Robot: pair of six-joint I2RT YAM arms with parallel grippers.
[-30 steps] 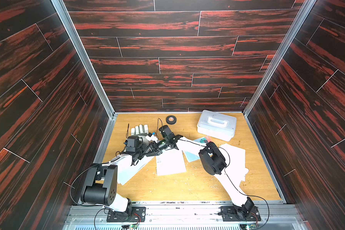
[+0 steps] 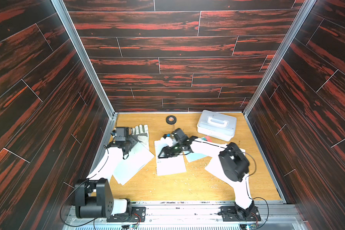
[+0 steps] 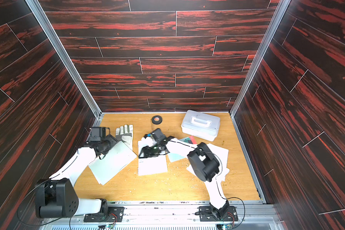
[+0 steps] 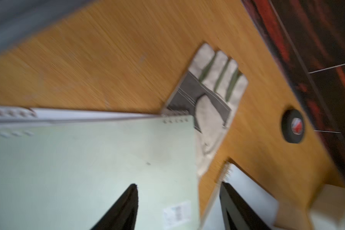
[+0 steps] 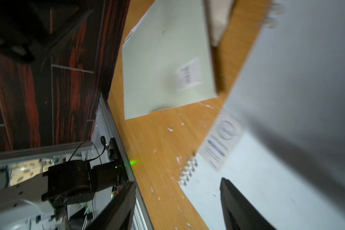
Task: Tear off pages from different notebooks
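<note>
A pale green spiral notebook [image 4: 84, 164] lies at the left of the table, on top of another white-edged one. My left gripper is over it, fingers spread and nothing between them. In the middle lies a white notebook [image 2: 171, 166], a printed label [image 5: 221, 141] on its page and metal rings [image 5: 187, 169] along one edge. Above it hangs my right gripper, also open and empty; its blurred arm hides part of the page in the top views. A light blue notebook [image 2: 194, 156] shows partly beneath the right arm.
A work glove [image 4: 210, 122] lies beside the green notebook. Behind are a black tape roll [image 2: 171, 120] and a clear lidded box [image 2: 217, 125]. White sheets [image 3: 219, 153] lie at the right. Paper scraps dot the bare front table [image 2: 180, 187].
My left gripper moved back and left, uncovering more of the green notebook.
</note>
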